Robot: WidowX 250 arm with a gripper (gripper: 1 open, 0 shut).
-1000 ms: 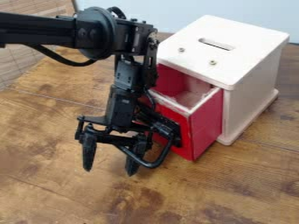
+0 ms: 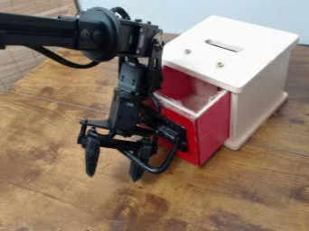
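A black robot arm reaches in from the upper left and ends in my gripper (image 2: 114, 159), which hangs low over the wooden table with its two fingers pointing down and apart, nothing visible between them. To its right is a white box (image 2: 256, 86) with a slot and two screws on top. A red-fronted drawer (image 2: 205, 135) juts out from the box toward the front left, pulled out, with a white and red interior. Part of the drawer front is hidden behind the arm.
The wooden table (image 2: 229, 198) is clear in the front and on the left. A pale panelled surface (image 2: 24, 59) lies at the back left.
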